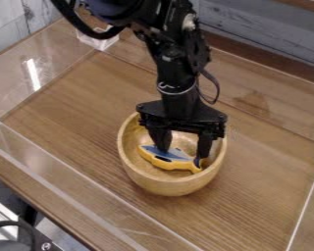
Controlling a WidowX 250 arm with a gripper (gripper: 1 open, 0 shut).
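A wooden bowl [167,178] stands on the wooden table. In it lies a yellow, blue and white toy fish. My black gripper [179,145] is over the bowl, reaching down inside its rim, with its fingers apart on either side above the toy fish. The gripper body hides the back of the bowl.
A white object [97,37] stands at the back left. The table [62,118] is clear to the left and right of the bowl. A dark cable lies at the bottom left corner.
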